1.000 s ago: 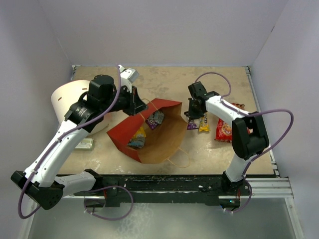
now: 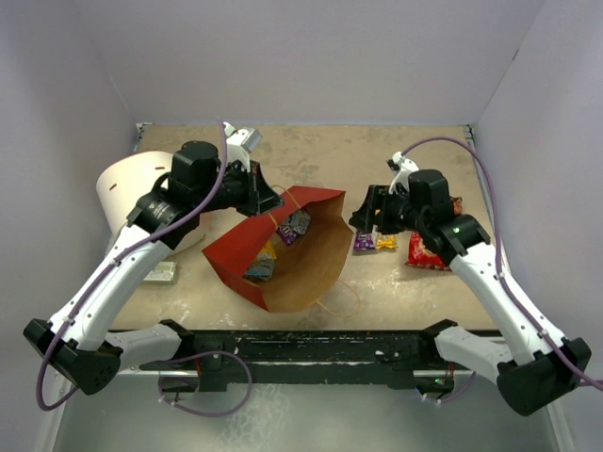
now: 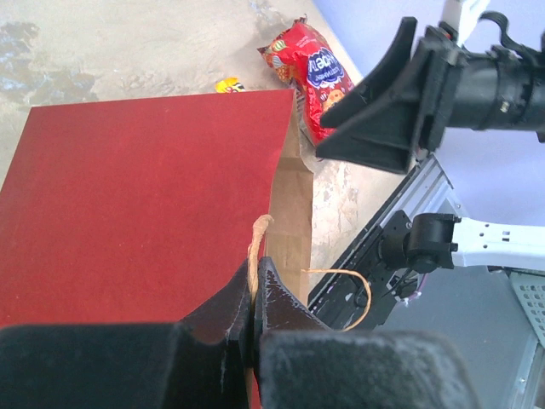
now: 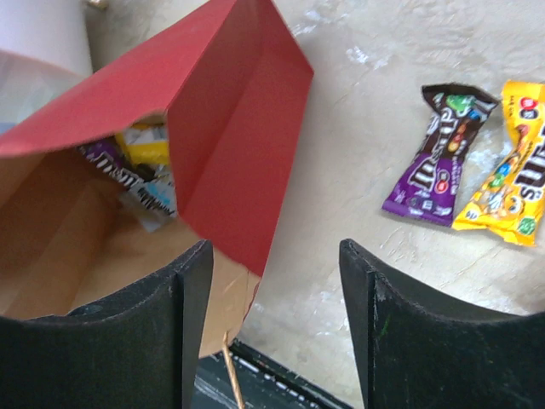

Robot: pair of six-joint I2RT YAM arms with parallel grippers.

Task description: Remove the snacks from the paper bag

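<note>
The paper bag (image 2: 316, 259), red outside and brown inside, lies tipped with its mouth facing my right arm. My left gripper is shut on the bag's thin cord handle (image 3: 258, 230) above the red side. Inside the bag are a purple and grey packet (image 2: 295, 226) and a yellow and grey one (image 2: 261, 266), partly hidden by the bag wall. My right gripper stands open and empty near the bag's mouth. On the table lie a purple M&M's packet (image 4: 436, 158), a yellow M&M's packet (image 4: 515, 170) and a red snack bag (image 3: 317, 72).
A white cylindrical container (image 2: 137, 188) stands at the left behind my left arm. A small pale box (image 2: 162, 273) lies in front of it. The table (image 2: 349, 155) is bare toward the back. The bag's second handle (image 2: 350, 299) loops out at the front.
My right gripper has come from over the M&M's packets leftward to the bag's mouth, its arm swinging round. The purple and yellow packets lie still. My left arm and the bag look nearly unchanged.
</note>
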